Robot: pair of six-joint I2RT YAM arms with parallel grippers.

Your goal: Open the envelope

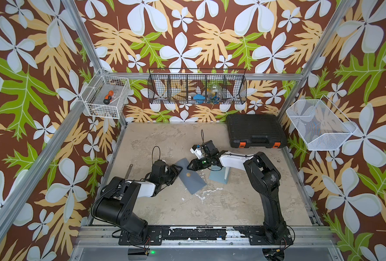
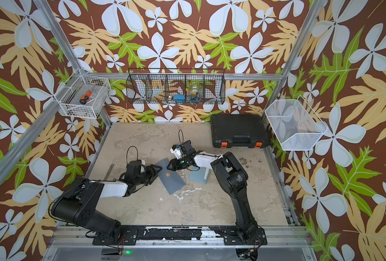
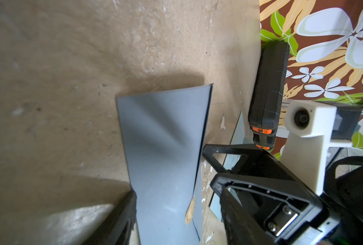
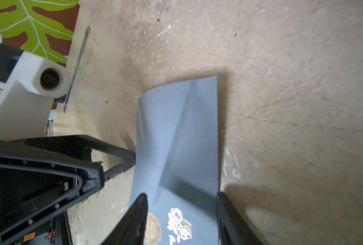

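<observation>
A grey-blue envelope (image 1: 193,181) lies slanted on the table between my two arms, with a round tan seal near its middle. My left gripper reaches it from the left, fingers apart, one fingertip by the envelope's long edge. From the right comes my right gripper, also open, its fingers spread over the envelope's width in the right wrist view. A white embossed mark shows beside the seal (image 4: 152,228) there. Whether either fingertip touches the paper is hard to tell. One end of the envelope bends slightly up.
A light blue sheet (image 1: 219,174) lies under the right arm. At the back right stands a black case (image 1: 255,129) with orange latches. A thin metal strip (image 1: 128,171) lies at the left. The table's front middle is free apart from white scuffs.
</observation>
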